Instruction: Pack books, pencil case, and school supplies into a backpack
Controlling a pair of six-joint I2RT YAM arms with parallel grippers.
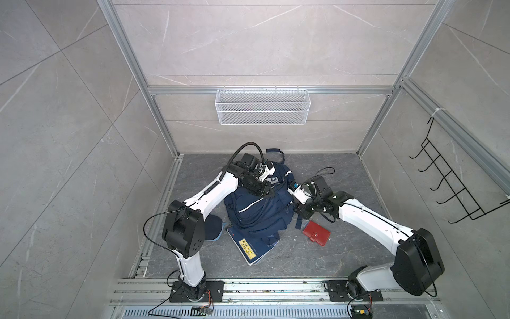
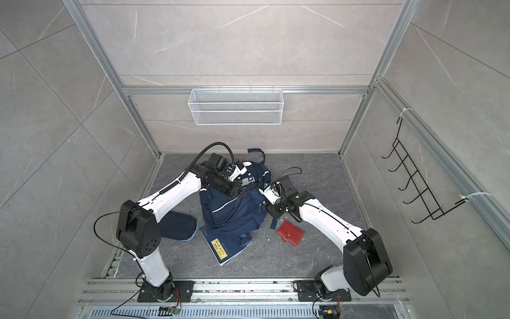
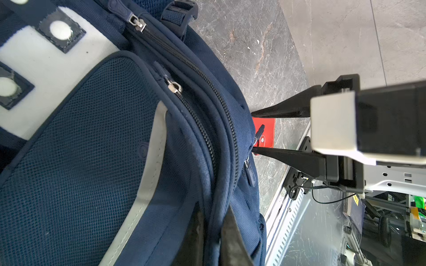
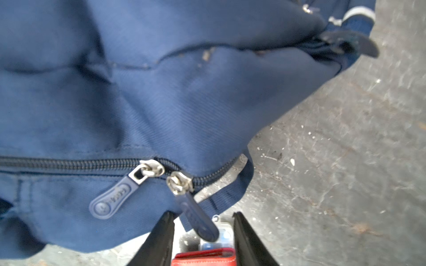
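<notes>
A navy backpack (image 1: 249, 212) lies in the middle of the floor. My left gripper is shut on the piped zipper edge of the backpack. My right gripper is part open at the backpack’s right side, with a dark zipper pull (image 4: 199, 217) hanging between its fingertips. A blue notebook (image 1: 249, 247) lies at the front, partly under the backpack. A red case (image 1: 316, 233) lies to the front right, and a dark pencil case (image 2: 178, 226) lies at the left.
A white wire basket (image 1: 262, 106) hangs on the back wall and a black hook rack (image 1: 451, 180) on the right wall. The floor is bare at the back right.
</notes>
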